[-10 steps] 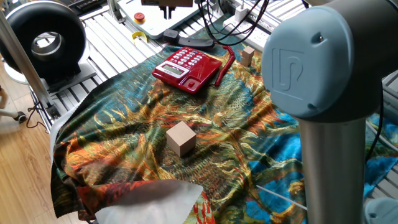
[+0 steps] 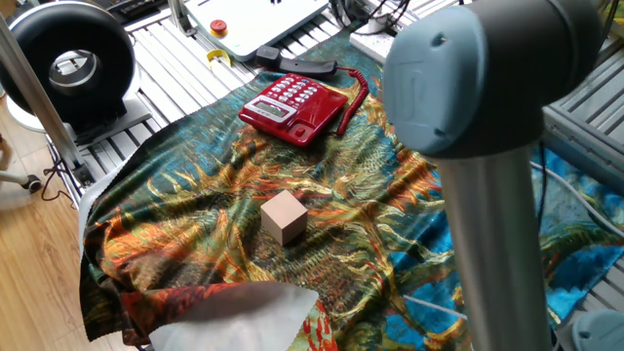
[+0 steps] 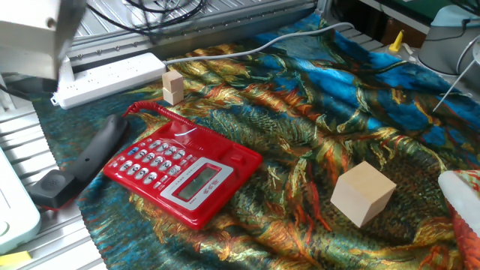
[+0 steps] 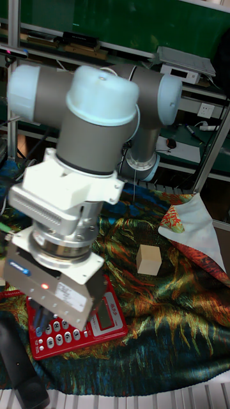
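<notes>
The red telephone (image 2: pixel 295 107) lies on the patterned cloth, its keypad and display facing up. Its black handset (image 3: pixel 84 161) is off the base and lies along its side, joined by the coiled red cord (image 3: pixel 161 110). A larger wooden cube (image 2: pixel 284 217) sits alone on the cloth. Two small wooden blocks (image 3: pixel 173 88), apparently stacked, stand behind the phone near the power strip. My gripper (image 4: pixel 42 319) appears over the phone's keypad side in exterior view 3, tilted, with dark fingers partly hidden by its body. Whether its fingers are apart does not show.
A white power strip (image 3: pixel 112 79) with a grey cable borders the cloth. The cloth's folded corner (image 4: pixel 197 235) rises beyond the cube. A white panel with a red button (image 2: pixel 218 27) stands behind the phone. Bare cloth lies between phone and cube.
In exterior view 1 the gripper has gone up out of the top edge. The arm's joint has shifted left and now covers the small blocks. Phone and cube have not moved.
</notes>
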